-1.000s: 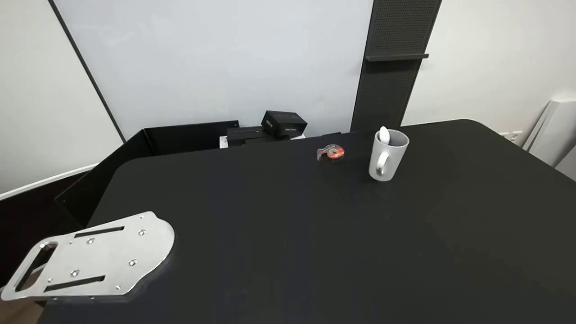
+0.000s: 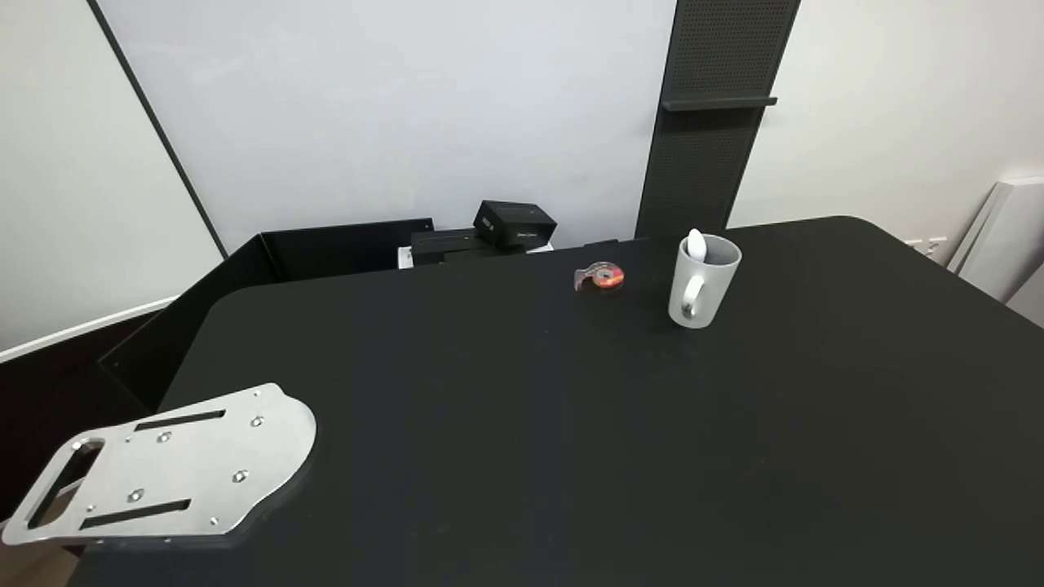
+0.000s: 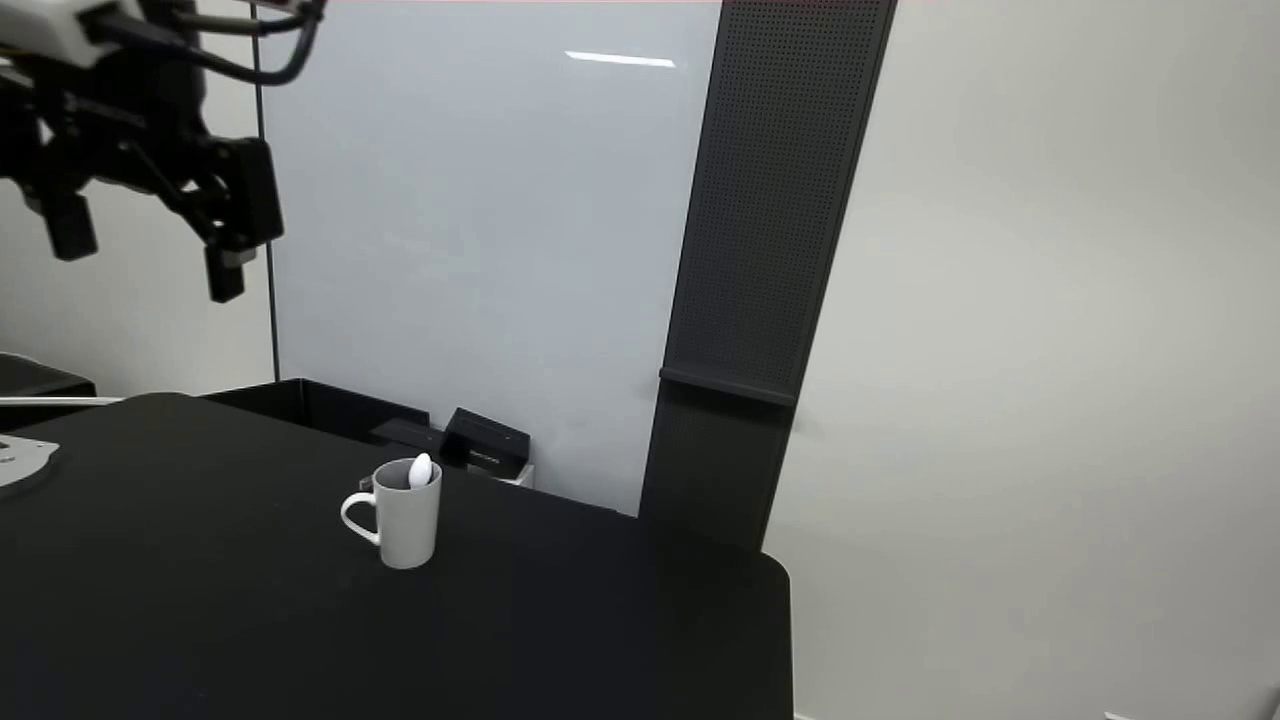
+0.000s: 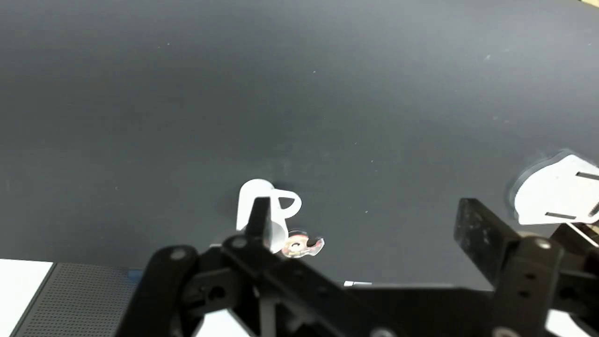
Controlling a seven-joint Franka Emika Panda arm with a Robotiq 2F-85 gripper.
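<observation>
A light grey mug (image 2: 702, 285) stands upright toward the back right of the black table, with a white spoon (image 2: 696, 244) sticking out of it. Just left of the mug lies a small tape dispenser (image 2: 601, 277) with an orange-red roll. High above the table, in exterior view 2, my gripper (image 3: 146, 266) is open and empty, up and to the left of the mug (image 3: 407, 516). In the wrist view one finger (image 4: 258, 221) covers part of the mug (image 4: 255, 192); the tape dispenser (image 4: 301, 245) shows between the fingers, far below them.
A silver metal plate (image 2: 196, 460) with slots is at the table's front left edge. Black boxes (image 2: 515, 224) sit behind the back edge, near a wall panel (image 2: 719, 59). The middle and right of the table (image 2: 548, 430) are otherwise clear.
</observation>
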